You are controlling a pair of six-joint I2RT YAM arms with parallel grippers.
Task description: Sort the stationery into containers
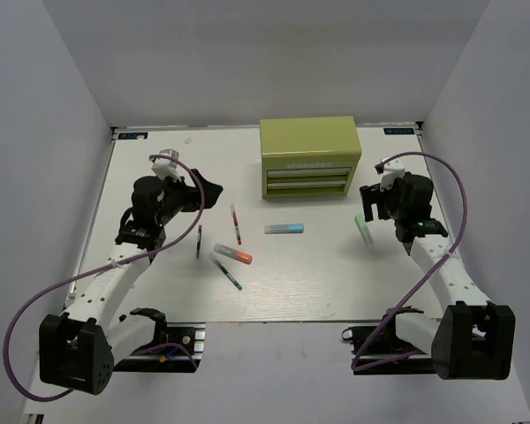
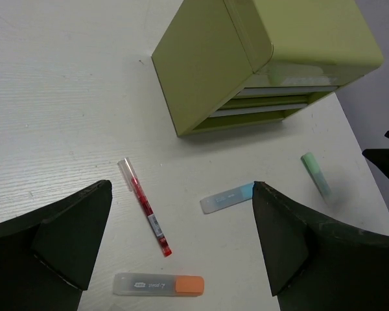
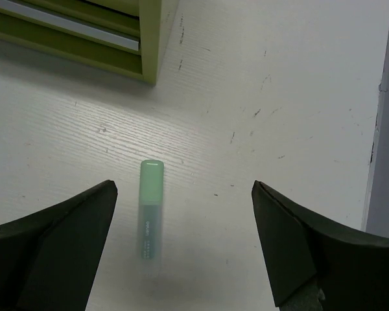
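Note:
A green box with two drawers (image 1: pixel 309 150), lettered WORKPRO, stands at the table's back; both drawers look closed. Three translucent cases lie flat: blue-capped case (image 1: pixel 284 229) before the box, orange-ended case (image 1: pixel 233 253) left of it, green-capped case (image 3: pixel 150 207) to the right. A red pen (image 2: pixel 144 207) and two dark pens, one upright in the top view (image 1: pixel 199 241) and one slanted (image 1: pixel 227 273), lie at left. My left gripper is open above the table, nothing between its fingers. Open and empty, my right gripper hovers over the green-capped case.
The white table is bare at the front right and back left. A grey wall (image 3: pixel 386 155) borders the right side. In the left wrist view, dark fingers of the right gripper show at the right edge.

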